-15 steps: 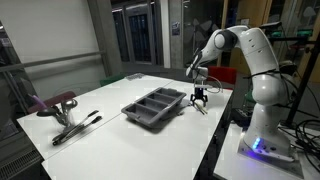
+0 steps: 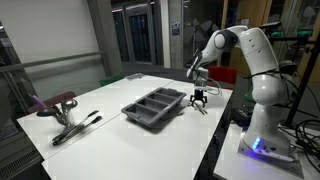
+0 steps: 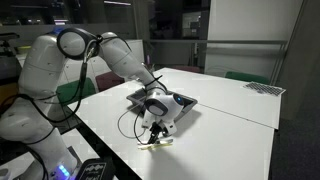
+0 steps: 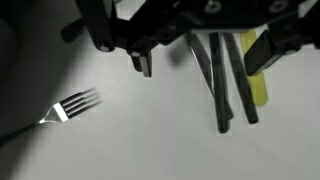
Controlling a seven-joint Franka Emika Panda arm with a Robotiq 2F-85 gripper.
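Note:
My gripper stands open low over the white table, its two fingers wide apart in the wrist view. Several long, thin utensils lie side by side on the table beneath it: a black utensil [image 4: 218, 90], a second dark utensil [image 4: 240, 82] and a yellow utensil [image 4: 258, 88] near the right finger. Off to the left, apart from this group, lies a metal fork [image 4: 72, 107] with a dark handle. In exterior view 2 the gripper [image 3: 157, 130] points down near the yellow utensil [image 3: 148, 147]. Whether the fingers touch anything is hard to tell.
A grey compartment tray [image 2: 153, 105] is on the table beside the arm's reach. Farther off is a holder [image 2: 68, 108] with utensils. The table's front stretch [image 2: 140, 150] is bare.

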